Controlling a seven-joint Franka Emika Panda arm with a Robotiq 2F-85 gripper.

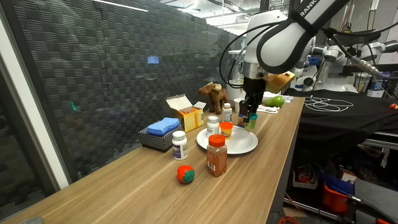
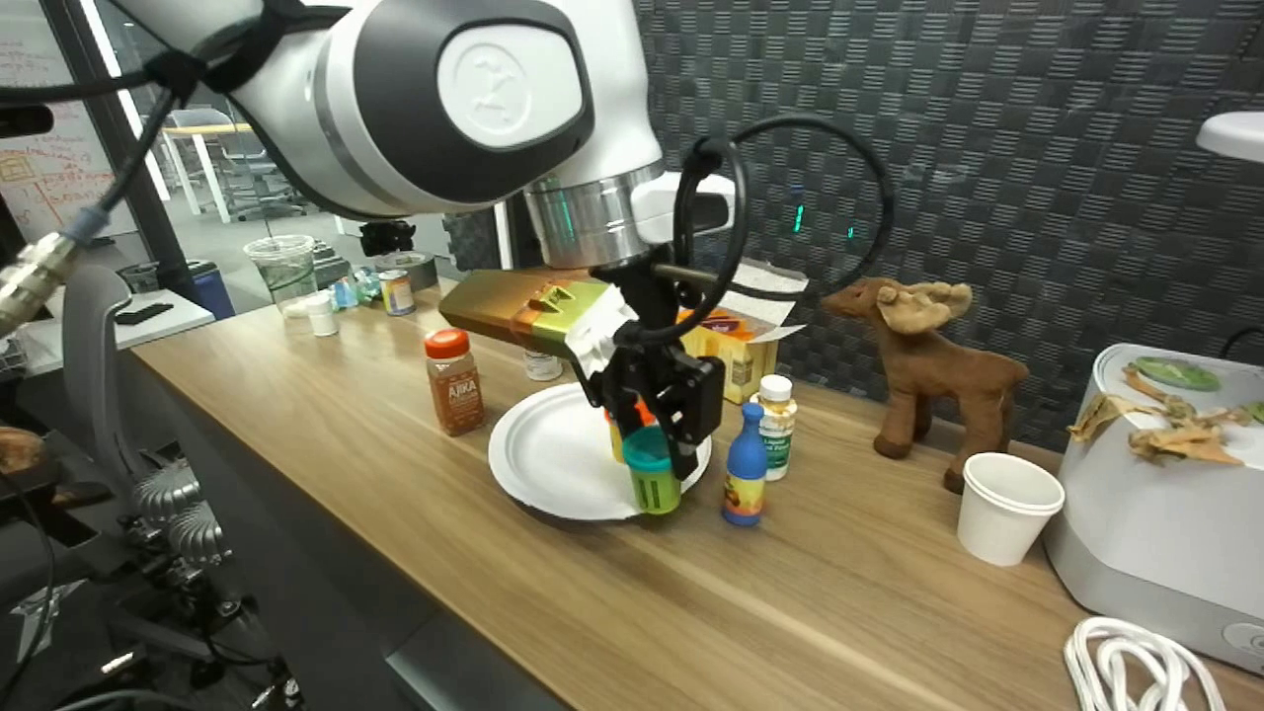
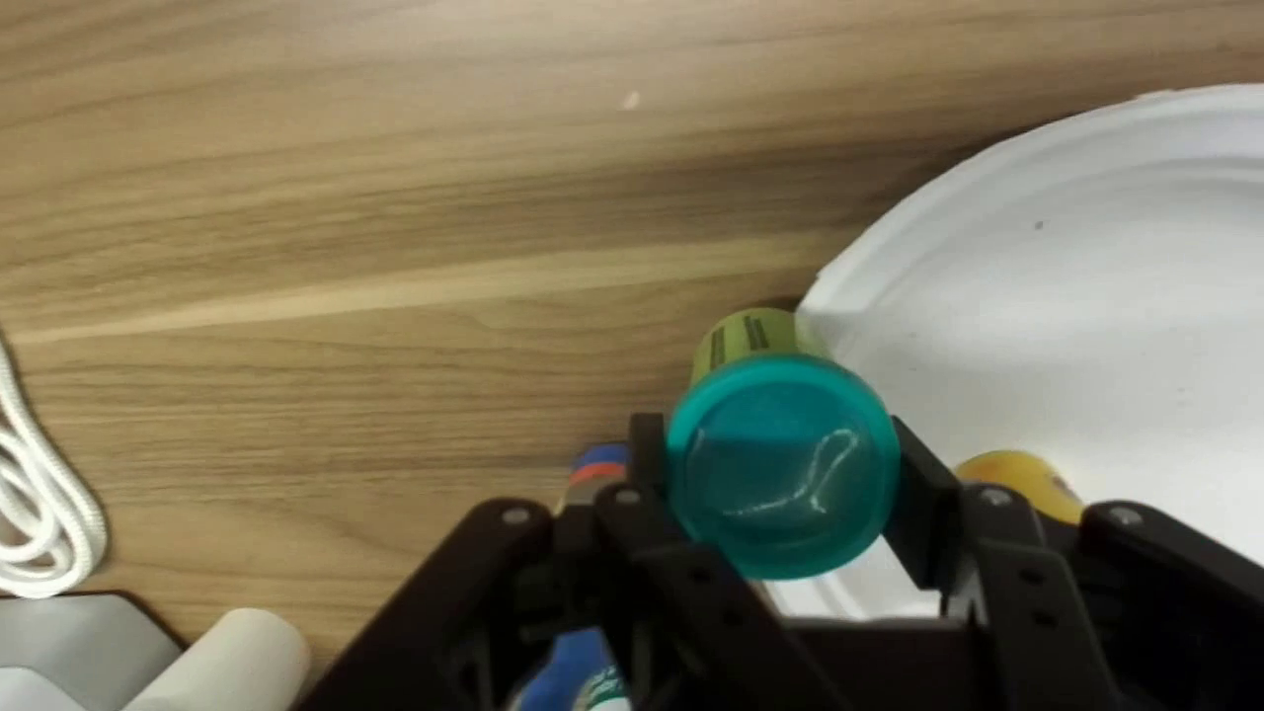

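A green tub with a teal lid is held between the fingers of my gripper, which is shut on it around the lid. In exterior view 2 the green tub is upright at the near edge of the white plate; whether its base touches the plate or the table I cannot tell. On the plate in exterior view 1 stand a yellow tub with an orange lid and a white bottle. My gripper hides part of the orange-lidded tub in exterior view 2.
A blue bottle and a white-capped bottle stand close beside the gripper. An orange-lidded spice jar is in front of the plate, near a toy tomato. A paper cup and plush moose stand farther off.
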